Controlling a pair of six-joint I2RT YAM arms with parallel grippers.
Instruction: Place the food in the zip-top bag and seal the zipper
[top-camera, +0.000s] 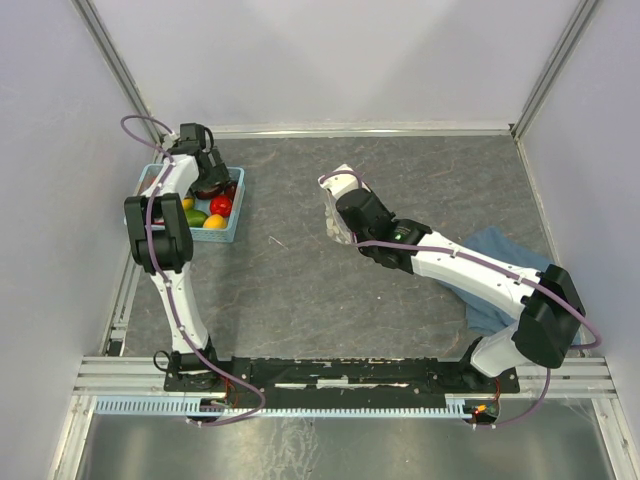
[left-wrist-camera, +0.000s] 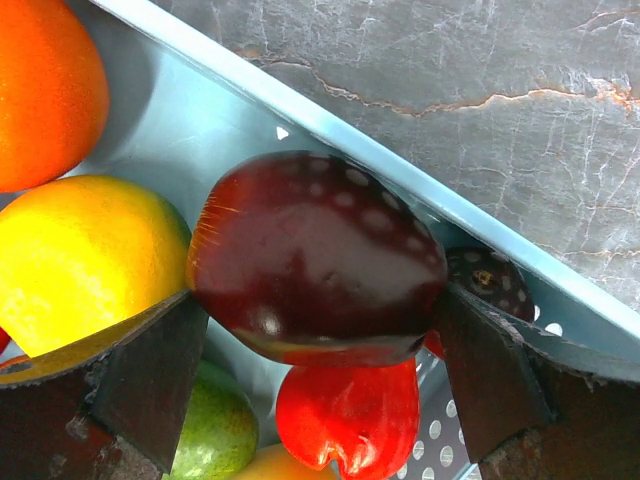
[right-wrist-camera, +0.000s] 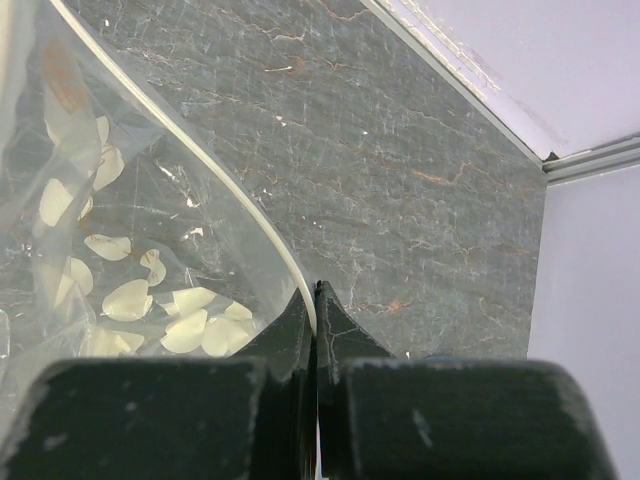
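My left gripper hangs open over the blue food bin (top-camera: 230, 232), its fingers either side of a dark glossy eggplant-like food (left-wrist-camera: 315, 255). Around it lie a yellow mango (left-wrist-camera: 85, 260), an orange (left-wrist-camera: 40, 90), a red pepper (left-wrist-camera: 345, 420) and a green fruit (left-wrist-camera: 210, 430). My right gripper is shut on the top edge of the clear zip bag (right-wrist-camera: 160, 200), which stands mid-table in the top view, mostly hidden behind that arm.
A blue cloth (top-camera: 495, 250) lies at the right of the table. The middle of the front of the table (top-camera: 280, 290) is clear. Walls bound the sides and back.
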